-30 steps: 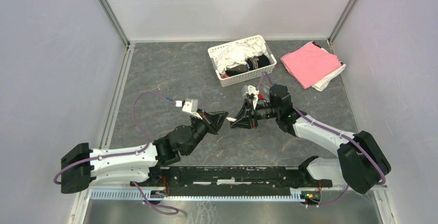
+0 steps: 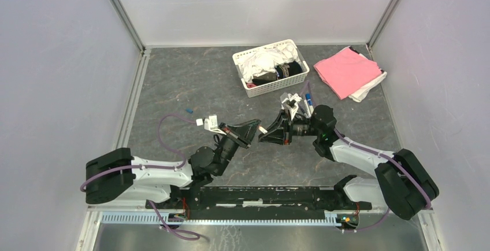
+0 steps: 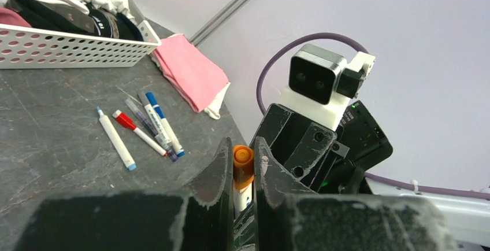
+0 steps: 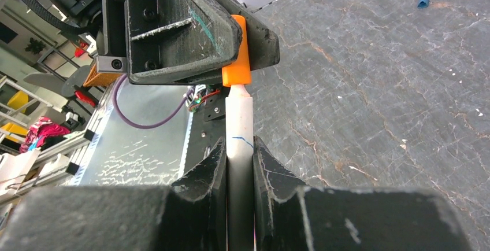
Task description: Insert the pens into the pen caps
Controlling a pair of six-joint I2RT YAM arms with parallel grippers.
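Note:
The two grippers meet at the middle of the table in the top view. My left gripper [image 2: 252, 130] is shut on an orange pen cap [image 3: 243, 161]; my right gripper [image 2: 266, 134] is shut on a white pen [image 4: 239, 118]. In the right wrist view the pen's tip end meets the orange cap in line with it; how far it is inside cannot be told. Other markers lie on the table in the left wrist view: a white one [image 3: 115, 137], a red-capped one [image 3: 126, 120] and several more in a small group.
A white basket of cloths [image 2: 251, 92] stands at the back, pink and white folded cloths [image 2: 345, 70] at back right. A small blue cap [image 2: 189, 110] lies left of centre. The left part of the table [image 2: 167, 83] is clear.
My left gripper has moved slightly right and up in the top view, toward the right one. The right arm has shifted a little toward the front, uncovering more markers behind it.

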